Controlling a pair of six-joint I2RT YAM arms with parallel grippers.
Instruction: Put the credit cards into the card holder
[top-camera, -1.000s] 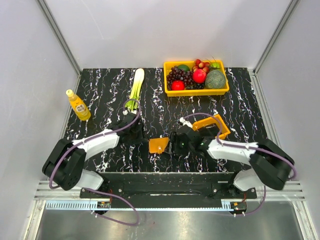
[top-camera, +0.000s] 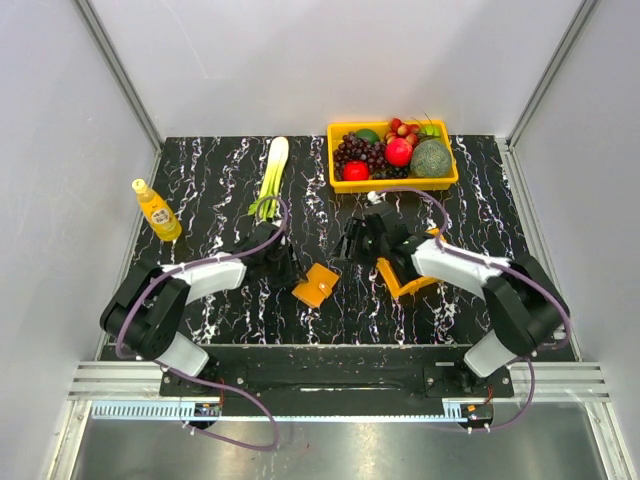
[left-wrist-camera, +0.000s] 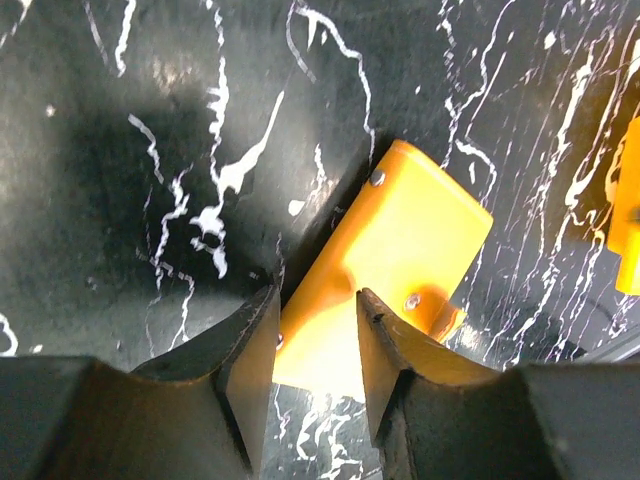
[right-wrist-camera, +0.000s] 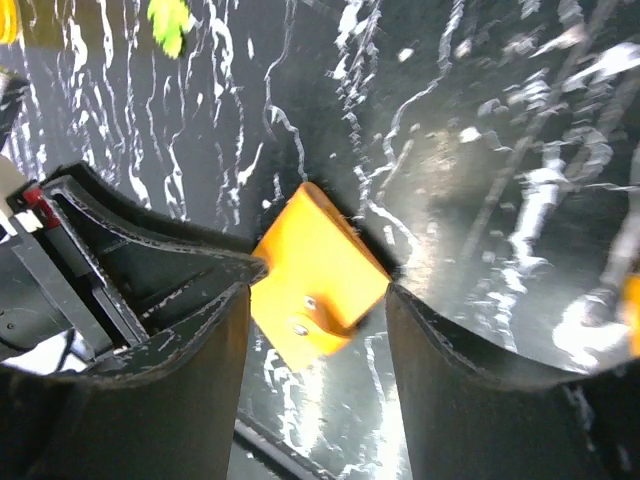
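An orange card holder lies on the black marble table near the front middle, with snap studs and a small flap; whether cards are inside is not visible. My left gripper is low at the holder's end, fingers part open over its edge. My right gripper is open, raised to the right of the holder, with nothing between its fingers; the holder shows below it in the right wrist view.
A yellow tray sits partly under my right arm. A yellow bin of fruit is at the back, with celery and a juice bottle to the left.
My right gripper has moved up and back from the holder. My left gripper has come down at the holder's edge. The holder has turned slightly.
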